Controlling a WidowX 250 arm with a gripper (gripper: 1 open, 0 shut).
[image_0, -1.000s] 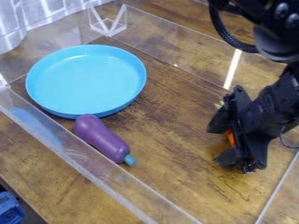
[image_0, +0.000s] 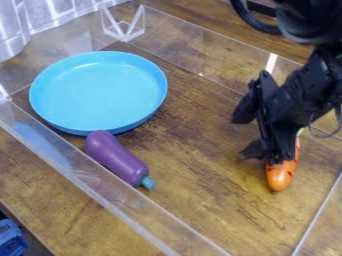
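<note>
An orange carrot (image_0: 281, 172) lies on the wooden surface at the right, partly behind my black gripper (image_0: 265, 140). The gripper is low beside and over the carrot's upper part; whether its fingers hold it is hidden. A blue plate (image_0: 96, 90) sits at the upper left, and a purple eggplant (image_0: 115, 156) lies below it.
Clear acrylic walls (image_0: 120, 210) border the work area. The middle of the wooden floor (image_0: 187, 170) between plate and gripper is bare. A blue object (image_0: 8, 238) shows at the lower left, outside the wall.
My gripper has moved up and back from its lower position, exposing more of the carrot's lower end. The plate and eggplant are unmoved.
</note>
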